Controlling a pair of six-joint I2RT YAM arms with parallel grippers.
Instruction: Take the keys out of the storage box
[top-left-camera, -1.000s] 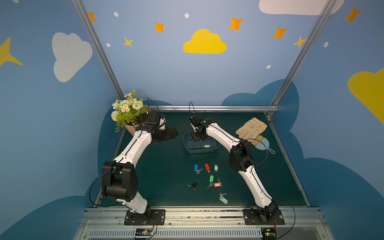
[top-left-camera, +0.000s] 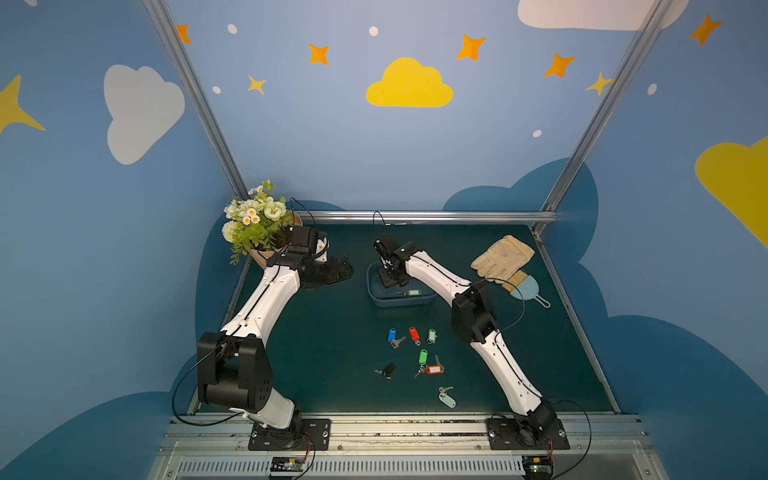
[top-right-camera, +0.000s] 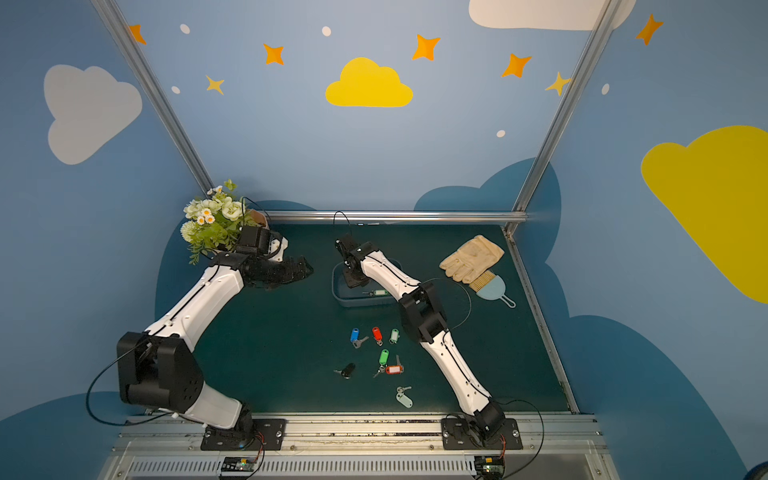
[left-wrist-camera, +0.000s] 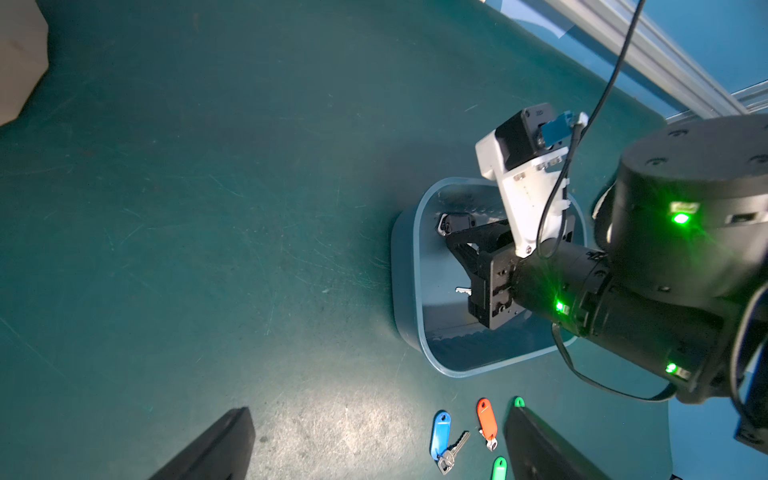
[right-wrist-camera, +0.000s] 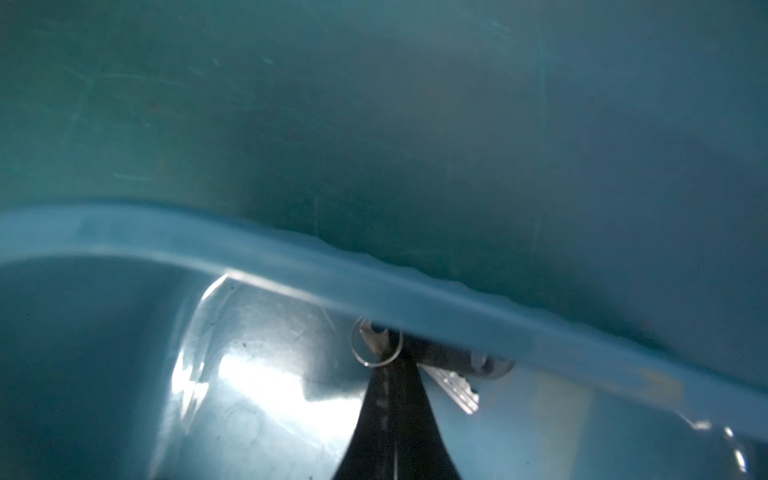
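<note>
The storage box (top-left-camera: 392, 301) is blue-grey and stands open near the table's middle. My right gripper reaches down into it. Its two fingers are pressed together, their tips right at a set of keys with a dark tag (right-wrist-camera: 448, 356) by the box wall; whether the ring (right-wrist-camera: 365, 361) is caught between the tips is hard to make out. A second key with a pale green tag (top-left-camera: 413, 293) lies on the box floor. To the box's left, my left gripper hangs open over the table, nothing between its fingers.
In front of the box lie several tagged keys, among them a blue tag (top-left-camera: 392, 334), a red tag (top-left-camera: 413, 333) and a green tag (top-left-camera: 423, 357). Gloves (top-left-camera: 502, 257) and a brush (top-left-camera: 524, 288) occupy the right back. Flowers (top-left-camera: 257, 216) stand behind the left arm.
The right gripper has shifted slightly left inside the box over the last second. My left arm has drawn a little to the left. The keys on the table have stayed put.
</note>
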